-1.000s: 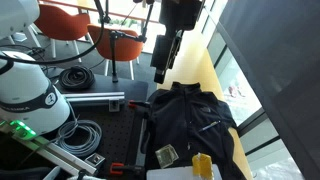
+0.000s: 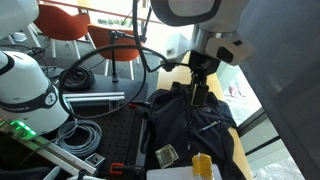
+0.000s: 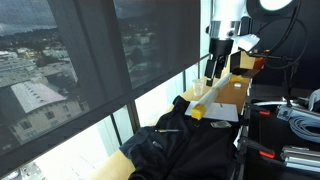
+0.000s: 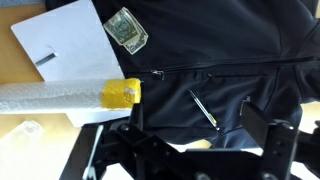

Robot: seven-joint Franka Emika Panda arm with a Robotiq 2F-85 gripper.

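Note:
A black jacket (image 4: 225, 50) with a zipper is spread over the table. On it lies a slim pen (image 4: 204, 110), light at one end, which also appears as a thin stick (image 3: 168, 131) in exterior view 2. Above the jacket hangs my gripper, its fingers apart with nothing between them; the pen shows in the gap between the fingers. In exterior view 1 the gripper (image 2: 199, 92) points down over the jacket, clear of the cloth. A folded banknote (image 4: 126, 31) rests near the jacket's edge.
A bubble-wrapped roll with a yellow end (image 4: 120, 94) lies beside the jacket, partly across white paper (image 4: 70, 45). Coiled cable (image 2: 77, 136) sits by the robot base. A window (image 3: 60, 120) borders the table's far side.
The arm has swung from the jacket's far left side to the right and now hangs over the jacket. The jacket, banknote and roll have not moved.

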